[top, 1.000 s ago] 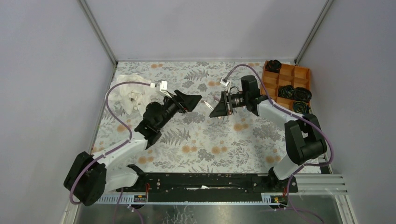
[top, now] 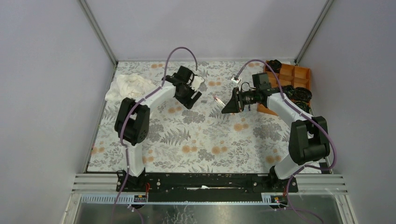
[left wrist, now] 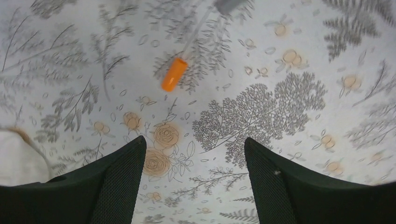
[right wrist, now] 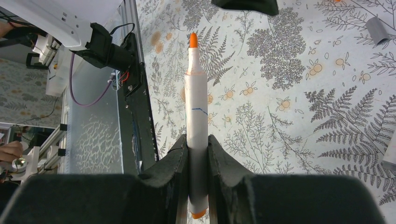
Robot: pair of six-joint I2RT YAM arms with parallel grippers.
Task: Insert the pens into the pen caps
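My left gripper is open with nothing between its fingers, above the patterned tabletop. Ahead of it in the left wrist view lies an orange cap [left wrist: 174, 74], and a grey cylinder [left wrist: 228, 4] sits beyond at the upper edge. The top view has the left gripper [top: 193, 100] over the cap's spot, hiding it. My right gripper is shut on a white pen [right wrist: 196, 98], whose orange nib points away from the fingers. That pen [top: 218, 101] sticks out leftward in the top view. The grey cylinder [right wrist: 377, 31] also lies at upper right in the right wrist view.
A wooden compartment box [top: 302, 77] with black cable coils stands at the back right. White cloth [top: 128, 87] lies crumpled at the back left. Part of a white cylinder [right wrist: 390, 156] shows at the right wrist view's edge. The front of the tabletop is clear.
My left arm has swung from near the pen to over the orange cap, its gripper now tilted downward. The right gripper moved a little rightward, still with the pen.
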